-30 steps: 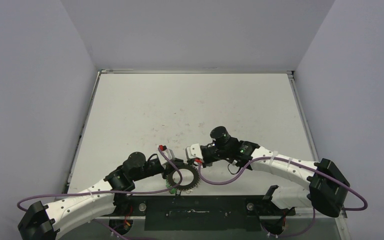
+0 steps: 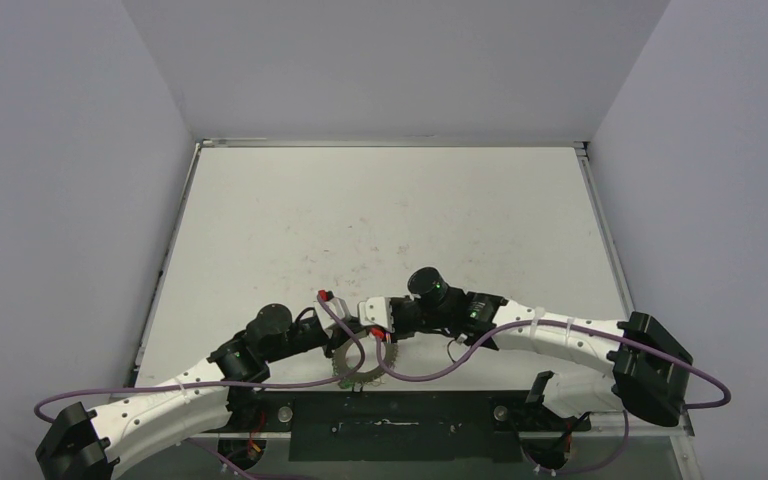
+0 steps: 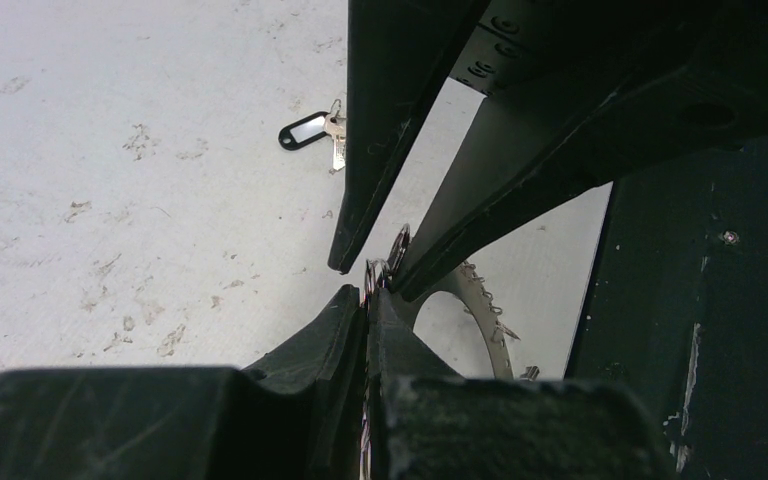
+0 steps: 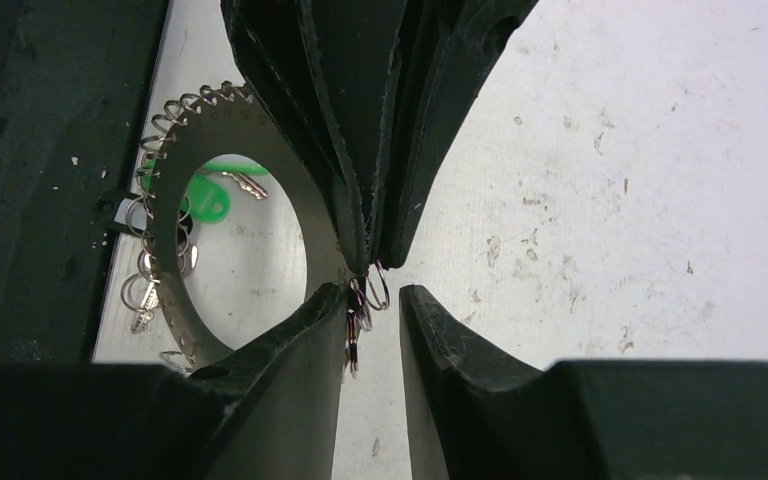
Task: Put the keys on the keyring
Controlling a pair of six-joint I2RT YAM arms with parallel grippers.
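Observation:
A steel keyring (image 4: 290,180) with small spiral rings along its edge lies under both grippers, near the table's front edge. My left gripper is shut on a small metal ring. My right gripper hangs at the same ring, its fingers part open around it, close to the left gripper's tips. Keys with a green tag (image 4: 210,198) and more keys (image 4: 145,305) lie by the keyring. A key with a black tag (image 3: 305,130) lies apart on the table in the left wrist view.
The white tabletop (image 2: 380,210) behind the arms is clear. A dark strip (image 2: 390,425) runs along the front edge. Walls stand at both sides and at the back.
The right arm has moved left and toward the front, closing in on the left gripper. The left arm looks unmoved.

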